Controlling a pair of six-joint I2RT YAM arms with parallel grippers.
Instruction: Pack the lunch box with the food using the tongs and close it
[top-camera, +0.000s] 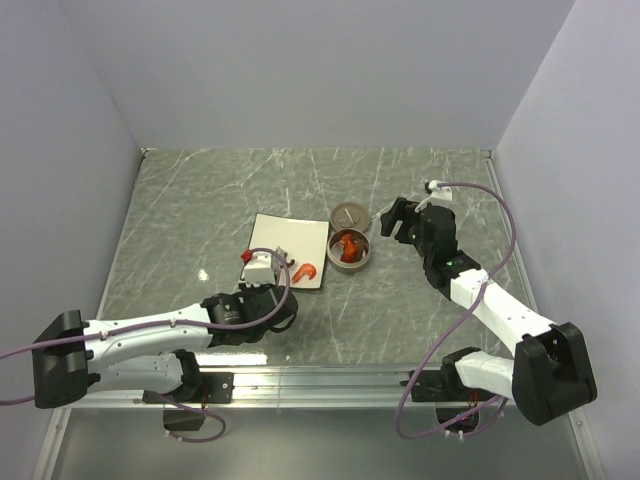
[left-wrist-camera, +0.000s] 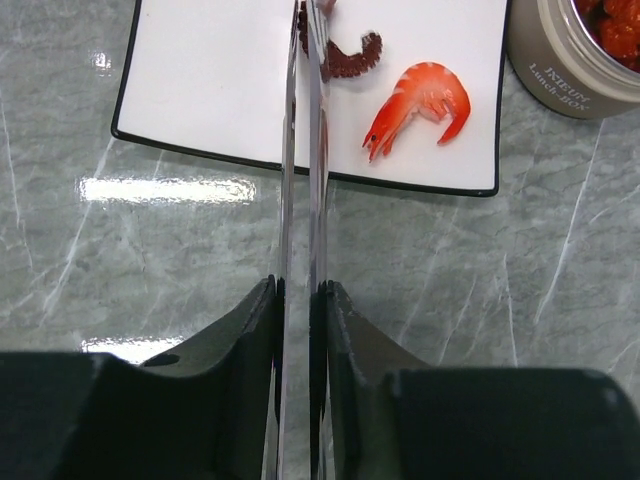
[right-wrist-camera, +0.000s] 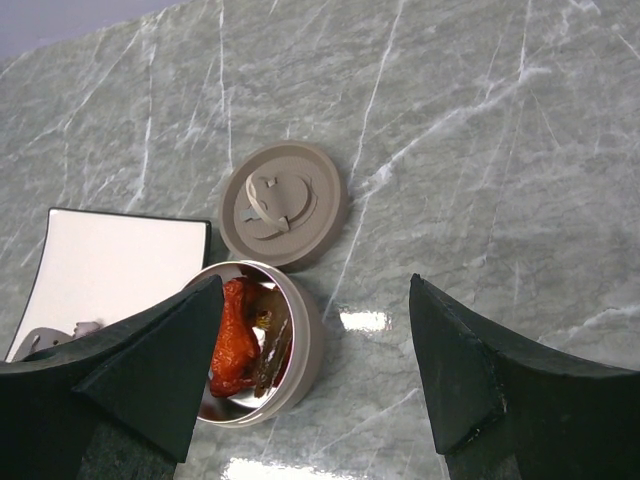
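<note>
On a white board lies an orange-red shrimp, right of my left gripper. Its black fingers hold long metal tongs, the arms almost together, a narrow gap between them, and their tips reach over a curled dark brown food piece. Whether they grip that piece cannot be made out. A round lunch box, uncovered, stands at the board's right edge; inside is reddish-brown food. Its round lid lies flat behind it. My right gripper hovers open, right of the box, nothing between its fingers.
A small red thing shows by the board's left edge, partly hidden by the left arm. The grey marble table is bare at left and in front of the box.
</note>
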